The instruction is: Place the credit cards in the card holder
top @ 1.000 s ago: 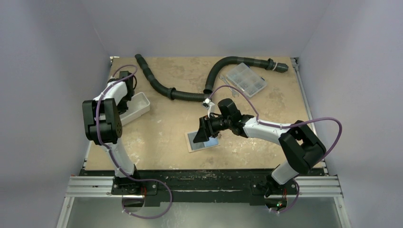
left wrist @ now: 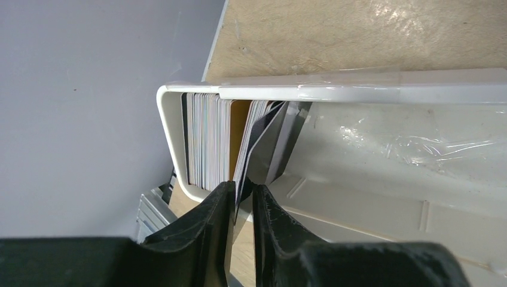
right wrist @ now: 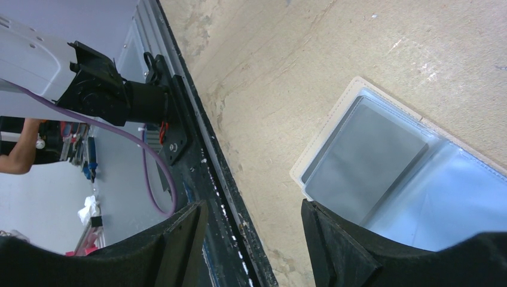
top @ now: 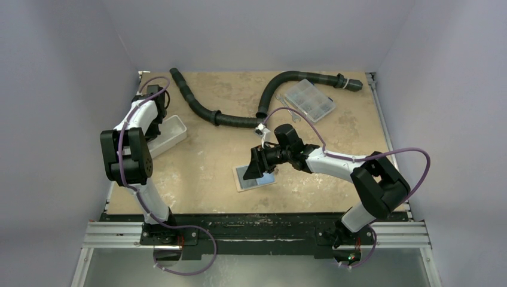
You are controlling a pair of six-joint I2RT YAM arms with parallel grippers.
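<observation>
Inside the long white box, a row of credit cards (left wrist: 206, 137) stands on edge at the left end in the left wrist view, with a leaning grey card (left wrist: 263, 149) at the row's right side. My left gripper is at that leaning card, its fingers a little apart. A thin white card edge runs down between them, close to the left finger, and a gap shows on the other side. The flat card holder (right wrist: 366, 158), with its clear grey-blue pocket, lies on the table. Above it my right gripper is open and empty.
The white box (top: 173, 134) stands at the table's left side, partly under the left arm. Black corrugated hoses (top: 239, 121), a clear compartment case (top: 311, 100) and wrenches (top: 288, 107) lie at the back. Between box and holder the table is bare.
My left arm has shifted slightly to the left and back, and the white box has slid a little left with it. The right arm and card holder have stayed still.
</observation>
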